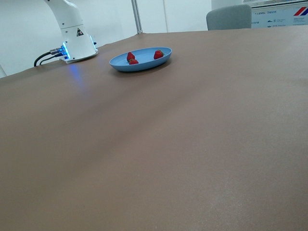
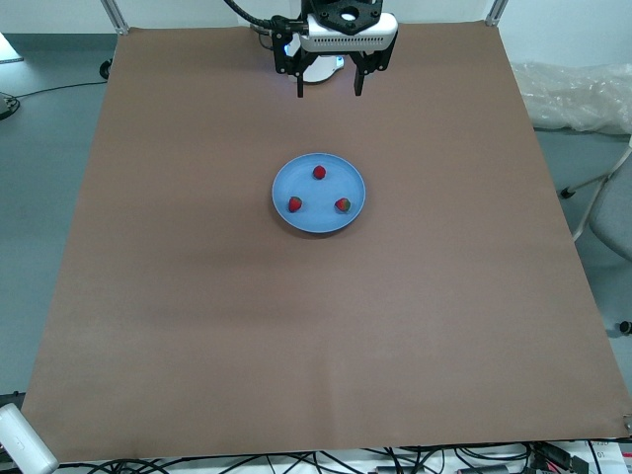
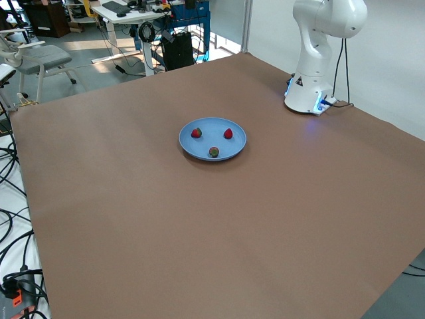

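Note:
A blue plate [image 2: 318, 217] [image 1: 140, 68] [image 3: 212, 123] with three red strawberries on it, one [image 2: 319, 172] toward the arm, two others [image 2: 294, 203], rests mid-table. My black gripper [image 2: 329, 92] hangs at the top of the left view, beyond the plate and apart from it, its two fingers open with nothing seen between them. In the top and right views only the white arm shows; the gripper is out of frame.
The brown table [image 2: 316, 326] is otherwise clear. A chair [image 2: 612, 202] and plastic wrap [image 2: 573, 94] are off its right side in the left view; cables [image 2: 415, 464] run along its near edge.

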